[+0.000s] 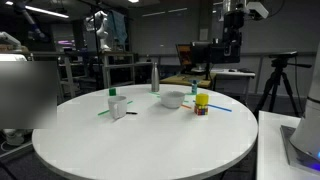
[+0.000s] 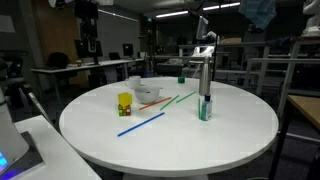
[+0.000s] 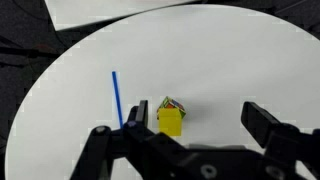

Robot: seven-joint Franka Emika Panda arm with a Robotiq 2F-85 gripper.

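Note:
High above the round white table (image 1: pixel 80 140), my gripper stands open, its two dark fingers wide apart and nothing between them. Below it in the wrist view is a yellow block (image 3: pixel 170 122), with part of a multicoloured cube (image 3: pixel 172 103) showing beside it. Seen from the side, the yellow block (image 2: pixel 124 99) rests on top of the cube (image 2: pixel 125 112). Close by, a white bowl (image 1: pixel 172 99) sits on the table. A white mug (image 1: pixel 117 107) stands farther left in exterior view 1.
A blue stick (image 2: pixel 141 124) lies near the cube, with an orange stick (image 2: pixel 154 104) and green sticks around the bowl. A tall grey bottle (image 1: pixel 155 78) and a small bottle (image 2: pixel 205 108) stand upright. The table's front in exterior view 1 is clear.

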